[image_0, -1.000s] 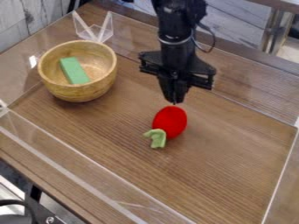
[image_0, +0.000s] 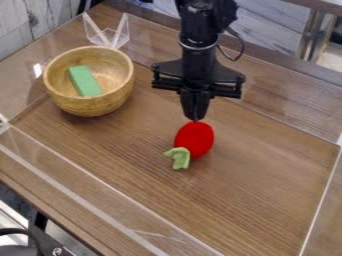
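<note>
My black gripper (image_0: 197, 112) is above the middle of the table, pointing down with its narrow tips close together; no object shows between them. Just below and in front of it lies a red, rounded object (image_0: 195, 138) with a pale green piece (image_0: 178, 158) at its lower left end. Whether the tips touch the red object is unclear, though they appear slightly above it.
A wooden bowl (image_0: 118, 94) holding a green block (image_0: 83, 82) stands at the upper left. The light wooden table (image_0: 267, 190) is clear to the right and in front. Its edges show at left and right.
The gripper has turned and shifted a little over the red object since one second ago. The red object and bowl look unmoved.
</note>
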